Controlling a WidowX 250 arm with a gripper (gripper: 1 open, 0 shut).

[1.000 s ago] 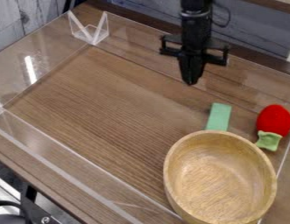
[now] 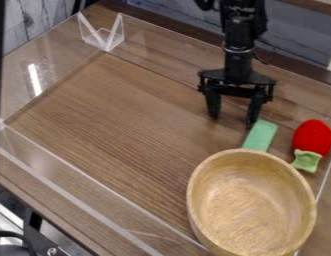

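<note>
My black gripper (image 2: 235,106) hangs open over the right part of the wooden table, its fingers pointing down just above and left of a green block (image 2: 261,137). A large tan bowl (image 2: 248,215) sits at the front right. A red object (image 2: 312,136) with a green piece (image 2: 307,160) below it lies at the right edge. Nothing shows between the fingers.
A clear plastic V-shaped piece (image 2: 102,33) stands at the back left. The left and middle of the table (image 2: 108,120) are otherwise clear. A dark wall edge runs along the back right.
My gripper has come down and toward the front, closer to the green block. The bowl and red object have not moved, but the green block has shifted slightly to the right.
</note>
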